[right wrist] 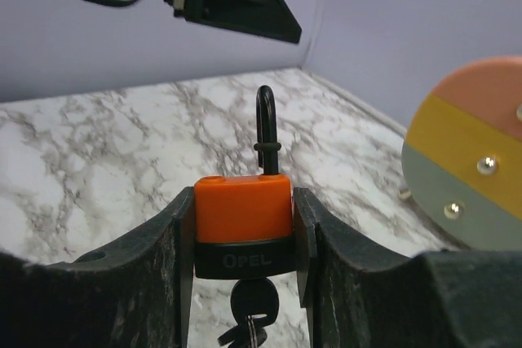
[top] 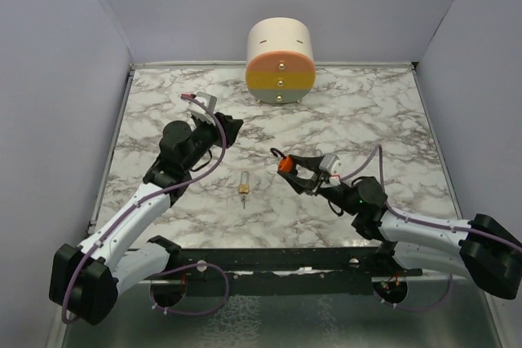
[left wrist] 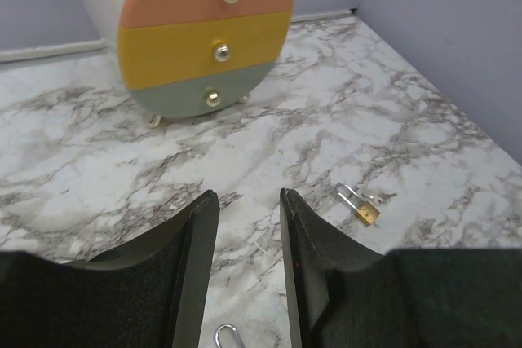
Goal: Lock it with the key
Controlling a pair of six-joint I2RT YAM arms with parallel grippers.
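Note:
In the right wrist view an orange padlock (right wrist: 243, 209) with a black band sits between my right gripper's fingers, which touch both its sides. Its black shackle (right wrist: 267, 120) stands up, seen edge-on; I cannot tell whether it is closed. Below the body a black key head (right wrist: 254, 303) shows, with a bit of metal under it. From above, my right gripper (top: 292, 175) is shut on this padlock, right of the table's middle. My left gripper (top: 234, 126) is open and empty, up and to the left of it.
A brass padlock (top: 244, 188) with a long shackle lies between the arms. The left wrist view shows a small brass padlock (left wrist: 360, 205) at the right. A white drawer chest (top: 280, 56) stands at the back. The right rear marble is clear.

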